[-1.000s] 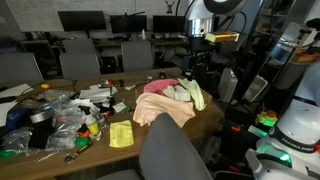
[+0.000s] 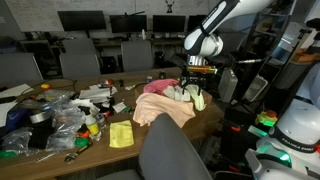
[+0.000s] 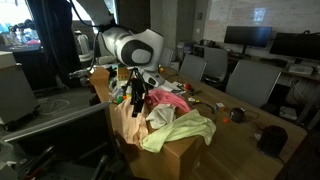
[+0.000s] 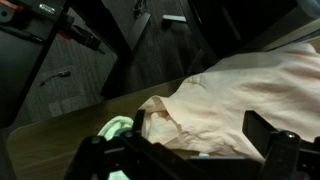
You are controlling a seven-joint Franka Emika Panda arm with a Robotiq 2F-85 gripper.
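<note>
A peach cloth (image 2: 163, 108) lies crumpled on the wooden table, reaching its front edge in the second exterior view. Beside it, a pale green cloth (image 3: 180, 130) hangs over the table's corner. White cloth (image 2: 180, 93) is bunched near them, with a pink cloth (image 2: 140, 90) further back. Over the bunched cloths, my gripper (image 2: 198, 82) points down. The wrist view shows my gripper open, its dark fingers wide apart. Peach cloth (image 4: 225, 100) spreads beneath and between them, and a bit of green cloth (image 4: 116, 126) shows by the left finger. Contact with the cloth cannot be judged.
A yellow cloth (image 2: 121, 134) lies flat near the table's front. Clear plastic bags (image 2: 65, 125), bottles and small items crowd the left side. Bare wood (image 2: 95, 155) shows at the front left. Office chairs (image 2: 80, 58) stand behind the table.
My arm has come down over the past second, bringing the gripper from high above the table to just over the cloths. The cloths look unmoved.
</note>
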